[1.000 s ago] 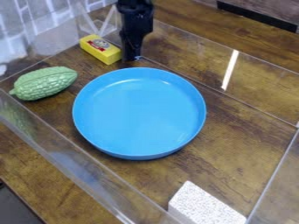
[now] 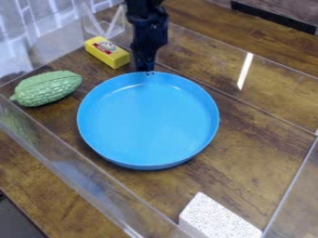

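Observation:
The black gripper (image 2: 144,63) is low behind the blue plate (image 2: 147,121), just right of a yellow box (image 2: 107,51) with a small label. It looks shut; its fingertips are small and dark, and nothing shows clearly between them. A pale green bumpy vegetable (image 2: 47,87) lies left of the plate.
Clear transparent walls border the wooden work surface (image 2: 236,149). A white speckled block (image 2: 218,219) sits at the front right. The wood to the right of the plate is bare.
The gripper has shifted very slightly near the back rim of the plate. The plate, box and vegetable look unmoved.

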